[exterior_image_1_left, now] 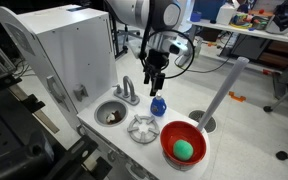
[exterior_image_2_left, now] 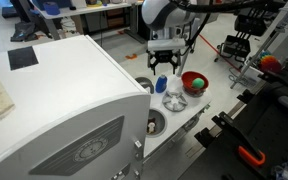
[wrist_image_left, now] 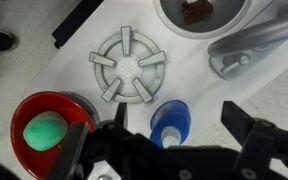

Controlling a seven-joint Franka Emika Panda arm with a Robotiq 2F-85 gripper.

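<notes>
A blue object with a pale tip [exterior_image_1_left: 158, 106] stands upright on the white counter beside the stove burner. Seen from the wrist, this blue object [wrist_image_left: 171, 122] lies between my fingers and beyond them, untouched as far as I can tell. My gripper [exterior_image_1_left: 157, 88] hangs above it, fingers pointing down, open and empty. In exterior view 2 the gripper [exterior_image_2_left: 164, 64] is over the blue object [exterior_image_2_left: 162, 83] too. A red bowl [exterior_image_1_left: 184, 145] holds a green round thing [exterior_image_1_left: 184, 149]. The grey burner [exterior_image_1_left: 143, 128] sits between the bowl and the sink.
A round sink [exterior_image_1_left: 111, 112] with something dark inside and a faucet [exterior_image_1_left: 130, 92] are left of the burner. A white cabinet [exterior_image_1_left: 72, 60] rises at the left. One pale post [exterior_image_1_left: 216, 95] leans behind the bowl.
</notes>
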